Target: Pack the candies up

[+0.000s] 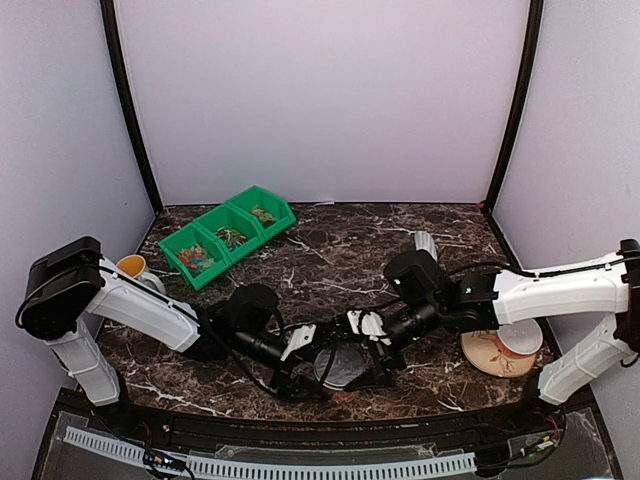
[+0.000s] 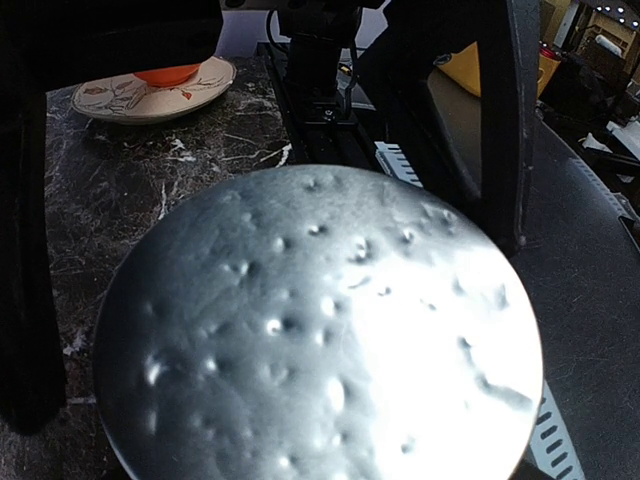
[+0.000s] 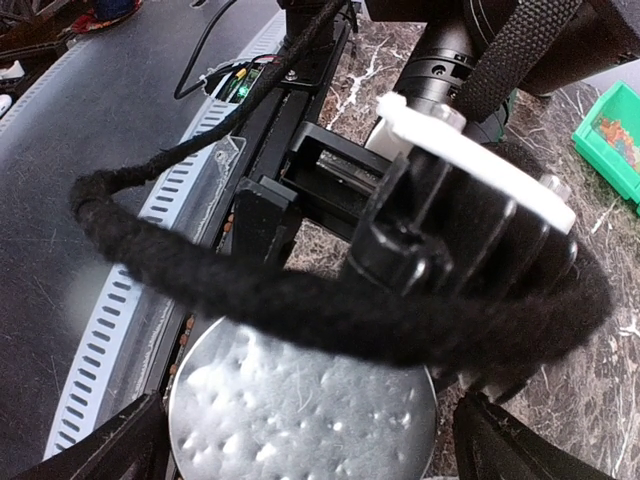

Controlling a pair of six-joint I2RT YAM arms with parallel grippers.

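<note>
A jar with a dented silver lid (image 1: 338, 366) stands at the front middle of the table, and a bit of its reddish body shows below. My left gripper (image 1: 318, 388) is shut on the jar from the left; its fingers are mostly hidden under the lid (image 2: 310, 330) in the left wrist view. From the right, my right gripper stands open, its fingers (image 3: 125, 445) on either side of the lid in the right wrist view. Whether they touch it, I cannot tell. A green tray (image 1: 228, 235) with three compartments holds small colourful wrapped pieces at the back left.
An orange-and-white bowl (image 1: 519, 338) sits on a plate (image 1: 480, 350) at the right. A white cup (image 1: 150, 281) with an orange inside stands far left. A ribbed white item (image 1: 425, 242) lies behind the right arm. The back middle is clear.
</note>
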